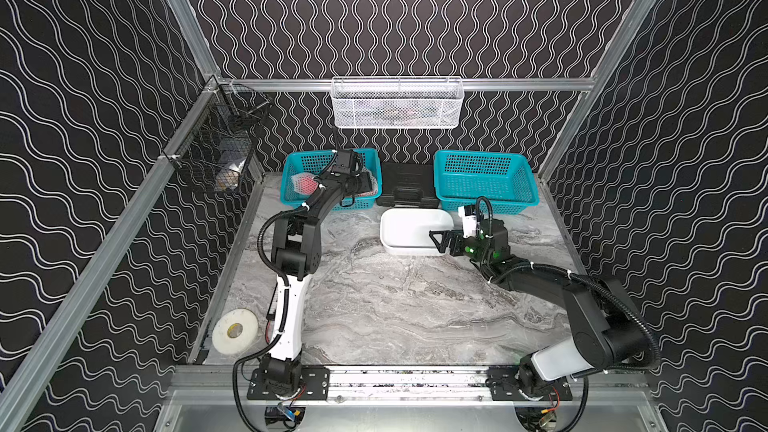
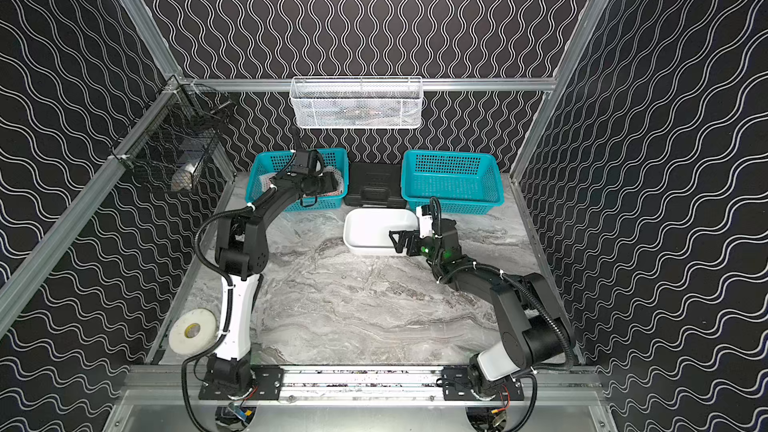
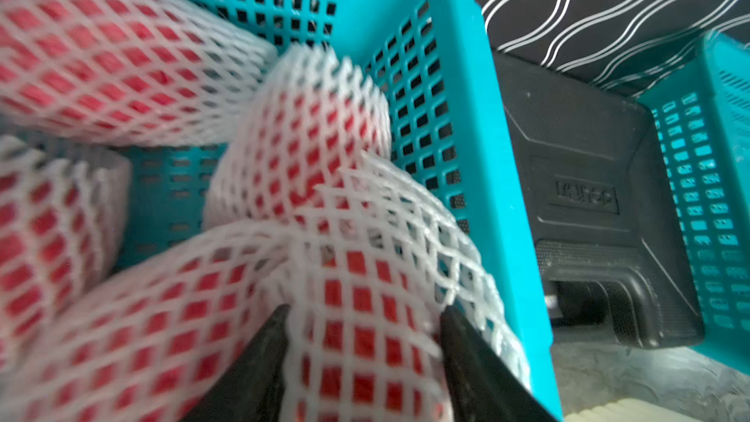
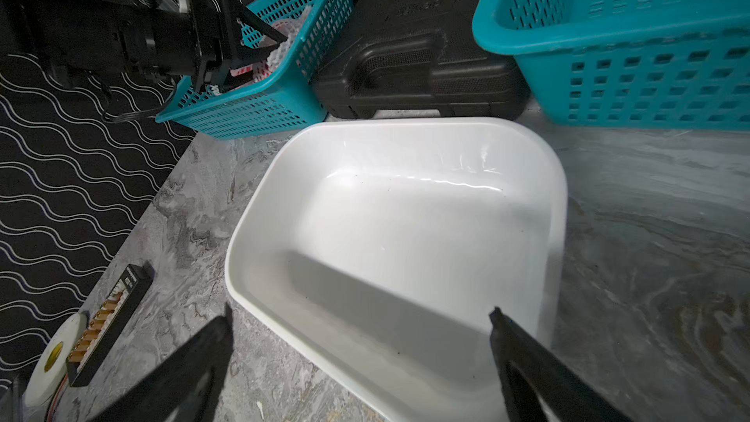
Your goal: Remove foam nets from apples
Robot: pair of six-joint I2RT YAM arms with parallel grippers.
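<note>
Several red apples in white foam nets crowd the left teal basket (image 3: 468, 156). My left gripper reaches down into that basket, its fingers on either side of one netted apple (image 3: 359, 297); the gripper is part open, and the tips press close to the net. Beside it in the left wrist view sit another netted apple (image 3: 300, 140) behind and one (image 3: 148, 328) to the left. Over the white tray (image 4: 414, 127) my right gripper stands open, nothing between its fingers. The tray is empty.
An empty teal basket (image 1: 488, 206) stands at the back right, with a black case (image 1: 408, 184) between the two baskets. A roll of tape (image 1: 235, 332) lies at the front left. The middle of the table is clear.
</note>
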